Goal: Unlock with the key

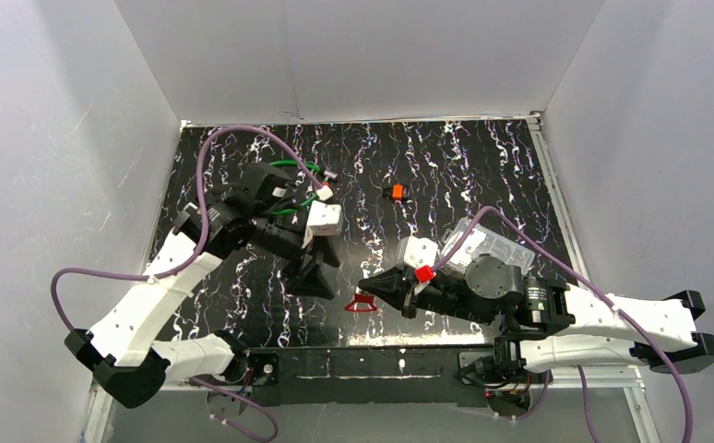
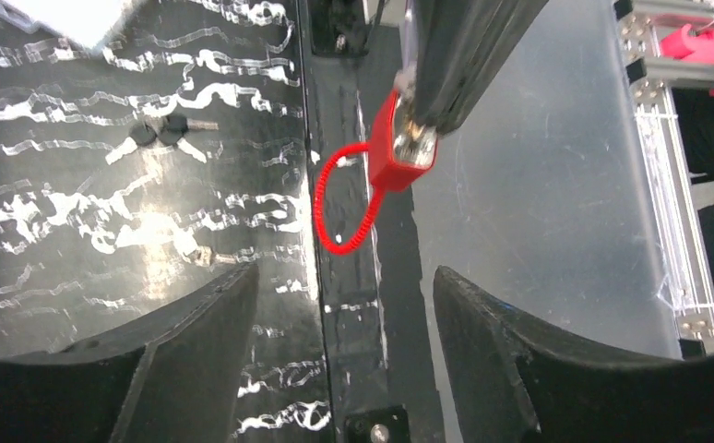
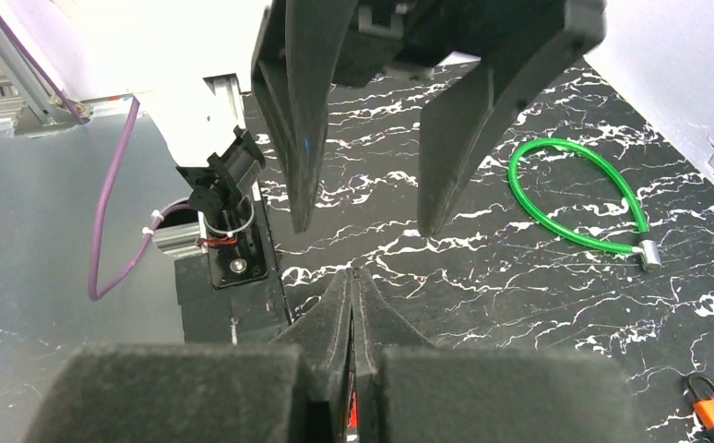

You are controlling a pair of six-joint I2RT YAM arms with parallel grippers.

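My right gripper (image 1: 363,285) is shut on a red lock (image 2: 399,148) with a coiled red loop, near the table's front middle. In the left wrist view the lock's body meets the right fingertips, and its loop hangs free. The right wrist view hides most of it behind the shut right fingers (image 3: 335,323); only a sliver of red shows. Facing it, my left gripper stands open with nothing between its fingers, apart from the lock. Black-headed key shapes (image 2: 161,129) lie on the marbled table, with a smaller key-like piece (image 2: 204,256) nearby.
An orange and black padlock (image 1: 396,192) lies toward the back middle. A green cable lock (image 3: 519,185) lies behind the left arm. A clear plastic box (image 1: 510,251) sits behind the right arm. The back right of the table is otherwise free.
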